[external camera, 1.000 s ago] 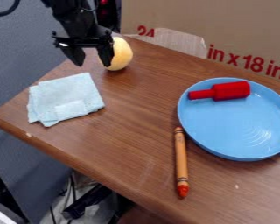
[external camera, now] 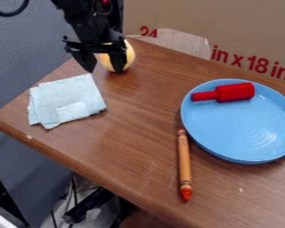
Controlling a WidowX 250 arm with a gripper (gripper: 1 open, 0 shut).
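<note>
The black gripper (external camera: pixel 99 57) is at the top left, lowered over the back left of the wooden table. Just behind it a round pale yellow object (external camera: pixel 122 55) sits on the table, partly hidden by the fingers. Whether the fingers hold anything is hard to tell. A folded light blue cloth (external camera: pixel 67 105) lies in front of the gripper at the left. On the right, a blue plate (external camera: pixel 237 134) holds a red object with a handle (external camera: pixel 233 92). An orange crayon (external camera: pixel 184 165) lies left of the plate.
A cardboard box (external camera: pixel 228 36) stands along the back. The middle of the table (external camera: pixel 133 151) is bare. The table's left edge drops away to the floor.
The gripper has moved downward from about a second ago, now lower beside the yellow object. The cloth, plate and crayon have not moved.
</note>
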